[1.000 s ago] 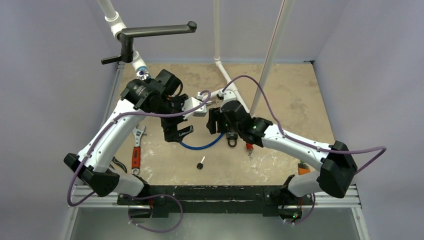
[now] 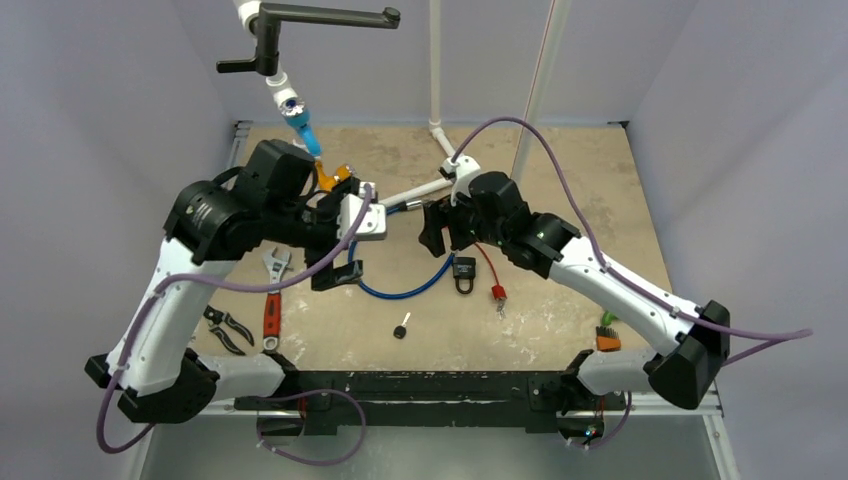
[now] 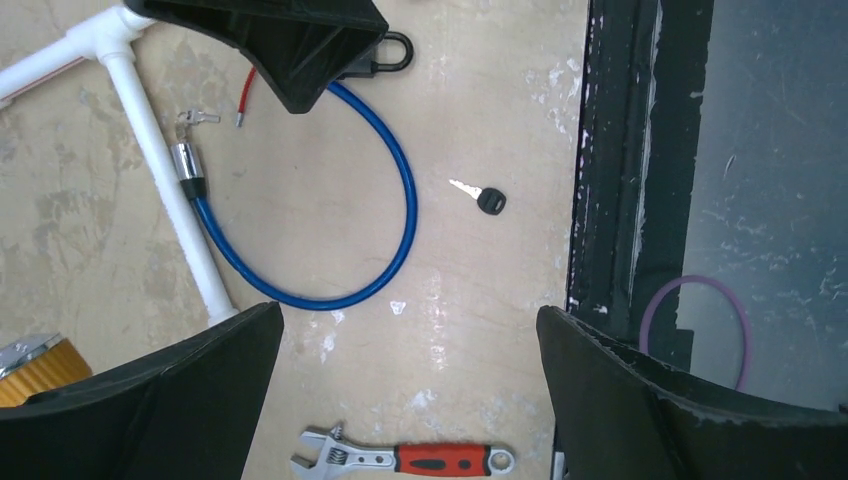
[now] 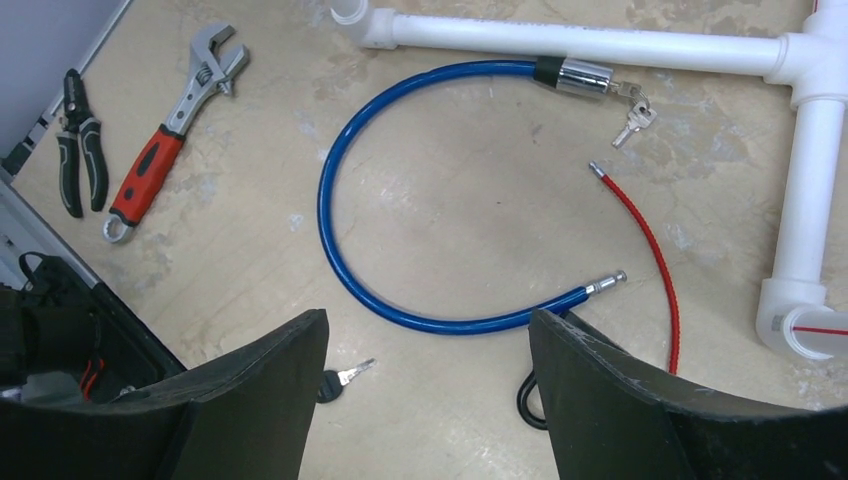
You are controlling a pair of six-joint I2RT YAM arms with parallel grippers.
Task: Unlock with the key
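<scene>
A small key [image 2: 401,328] with a black head lies alone on the table, its blade towards the back. To its right and further back is a black padlock [image 2: 464,273], its shackle towards the front. My left gripper is open and empty above the table, the key in view beyond its fingers. Open too, my right gripper hangs over the table, and its right finger hides most of the padlock. A blue cable lock [image 4: 328,200] lies in a loop with keys [image 4: 636,110] at its silver cylinder. A red lock [image 2: 499,293] with keys lies right of the padlock.
White pipes [image 4: 580,42] run along the back. An adjustable wrench [image 2: 272,300] and wire strippers [image 4: 82,145] lie at the left, a brush [image 2: 607,338] at the front right. Bare table surrounds the key. Purple cables loop over both arms.
My left arm has swung to the left, its elbow outward. The right arm has shifted slightly, uncovering the padlock in the top view. The white pipes and black faucet have shifted a little. The key has not moved.
</scene>
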